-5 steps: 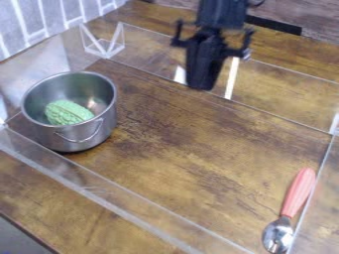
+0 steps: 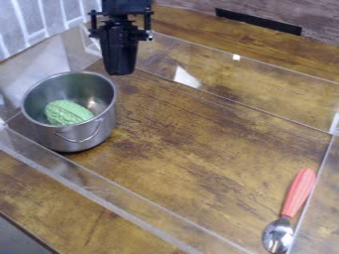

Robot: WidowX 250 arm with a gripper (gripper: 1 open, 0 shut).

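My black gripper point(image 2: 119, 62) hangs in the upper left of the camera view, above and behind a steel pot point(image 2: 87, 130); its fingertips look shut, with nothing visible between them. The pot stands at the left with a green, textured oblong object point(image 2: 66, 112) inside. An ice cream scoop with a pink handle point(image 2: 298, 192) lies at the lower right, its metal head toward the front.
Clear low walls border the wooden work surface point(image 2: 199, 169) on several sides. The middle of the surface is bare. A white slatted panel stands at the back left.
My gripper has moved left from the upper middle to above and behind the pot. The pot, green object and scoop have not moved.
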